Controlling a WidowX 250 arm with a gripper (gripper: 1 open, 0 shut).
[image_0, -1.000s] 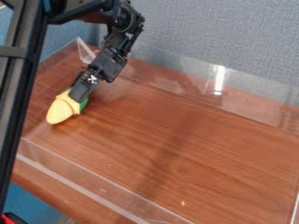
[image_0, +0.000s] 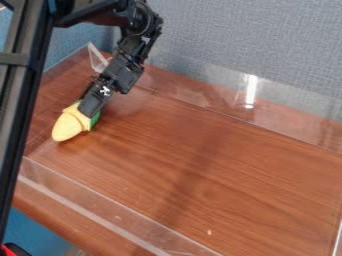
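Observation:
A yellow corn-like toy (image_0: 70, 124) with a bit of green at its side is at the left of the wooden surface, in the camera view. My gripper (image_0: 90, 107), dark and angled down from the upper arm, is shut on the toy's upper end. The fingertips are small and partly hidden by the toy. I cannot tell whether the toy touches the surface.
Clear plastic walls (image_0: 254, 95) edge the wooden surface, with a grey textured panel (image_0: 241, 40) behind. A black vertical bar (image_0: 19, 90) crosses the left foreground. The middle and right of the surface are clear.

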